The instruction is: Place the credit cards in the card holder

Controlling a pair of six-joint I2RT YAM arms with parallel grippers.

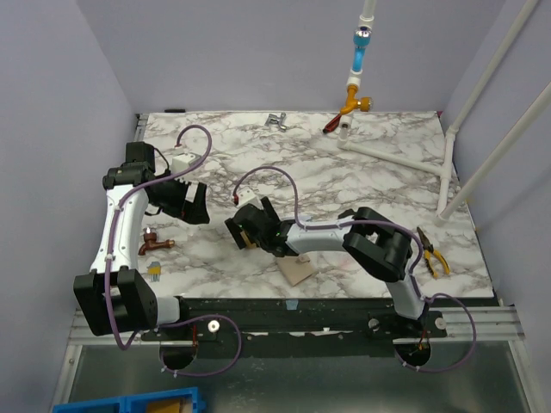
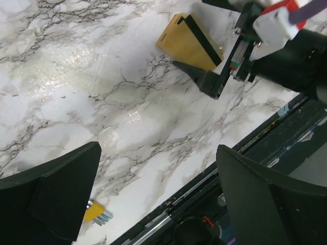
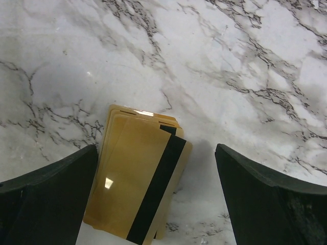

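Note:
A small stack of gold cards (image 3: pixel 135 176) with a black stripe lies flat on the marble table, slightly fanned. My right gripper is open above it; the left finger overlaps or borders the stack's left edge, while marble shows between stack and right finger. In the left wrist view, the cards (image 2: pixel 186 43) appear beside one right fingertip. My left gripper stands open and empty, left of the cards in the top view. A flat beige piece (image 1: pixel 296 270), possibly the card holder, lies near the front edge, partly hidden by the right arm.
A brass tap (image 1: pixel 155 244) and a yellow brush-like item (image 1: pixel 154 270) lie at the left. Pliers (image 1: pixel 433 255) rest at the right, and white pipes (image 1: pixel 392 158) occupy the back right. The back middle of the table is mostly clear.

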